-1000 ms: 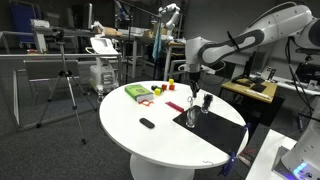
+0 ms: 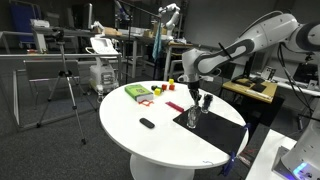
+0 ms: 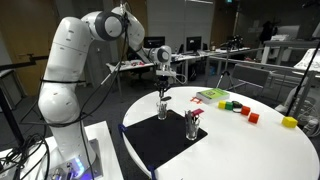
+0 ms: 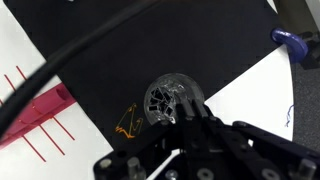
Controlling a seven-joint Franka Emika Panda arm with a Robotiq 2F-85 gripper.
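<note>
Low over the black mat (image 2: 214, 137), my gripper (image 3: 162, 94) points down just above a clear cup (image 3: 163, 109). In the wrist view this cup (image 4: 172, 94) sits below the fingertips, with small dark pieces and glints visible inside. My fingers look closed around something small and dark, too unclear to identify. A second cup (image 3: 192, 126), holding several upright thin items, stands on the mat close by. In exterior view 1 the clear cup (image 2: 192, 118) is the nearer of the two, with the other cup (image 2: 206, 103) behind it.
A red object (image 4: 42, 108) lies beside the mat among thin red lines. Colored blocks (image 3: 237, 106) and a green book (image 3: 212, 94) rest farther off on the white table (image 3: 270, 150). A blue clamp-like piece (image 4: 291, 45) stands at the mat's other side.
My arm has come down and my gripper is lower over the clear cup. Both cups and the other table objects appear to stay in place.
</note>
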